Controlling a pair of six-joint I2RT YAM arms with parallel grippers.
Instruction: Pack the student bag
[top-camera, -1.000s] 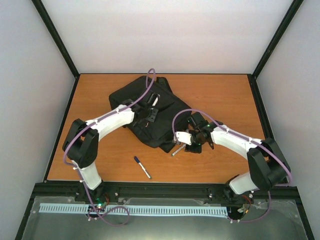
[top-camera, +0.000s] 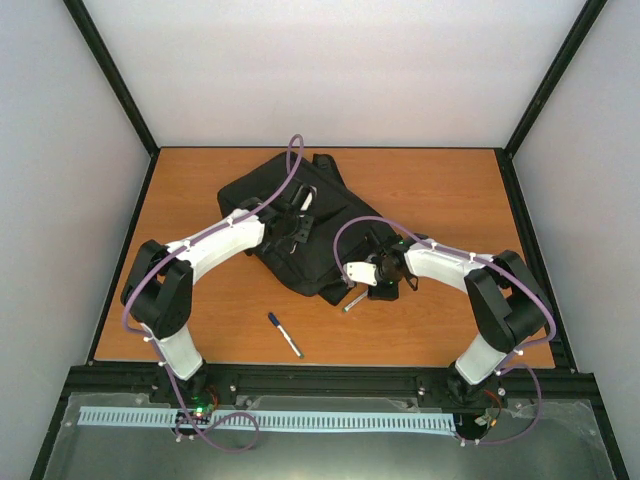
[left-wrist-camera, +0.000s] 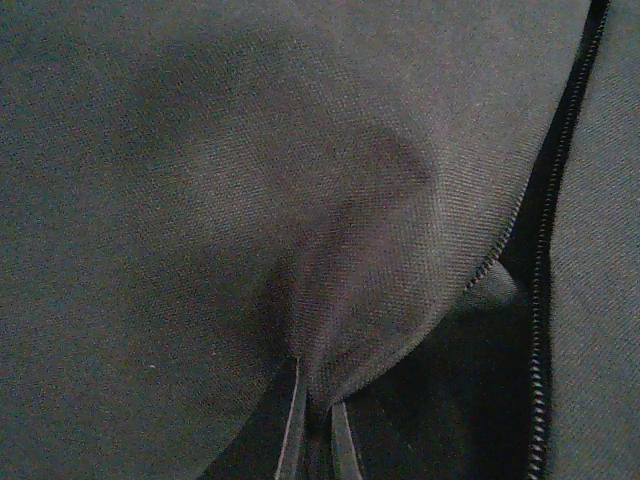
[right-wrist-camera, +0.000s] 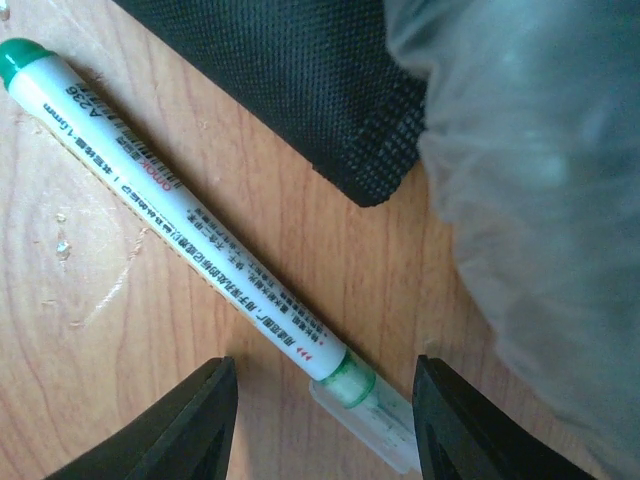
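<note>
The black bag (top-camera: 285, 265) lies flat across the table's middle and back. In the left wrist view, its dark fabric (left-wrist-camera: 230, 200) is pinched by my left gripper, beside an open zipper (left-wrist-camera: 545, 250). A white marker with a green end (right-wrist-camera: 180, 210) lies on the wood, its clear cap toward my right gripper. The right fingers stand open, one finger on each side of the cap, with no grip on it. A second marker, white with a dark blue cap (top-camera: 285, 335), lies at the front of the table.
A black strap end (right-wrist-camera: 350, 130) rests just beyond the green-ended marker. A blurred grey shape (right-wrist-camera: 530, 200) fills the right of that view. Bare wood (top-camera: 430, 335) is free at the front right.
My right gripper has shifted slightly left over the end of the green-ended marker. The left arm has barely moved, and both markers lie where they were.
</note>
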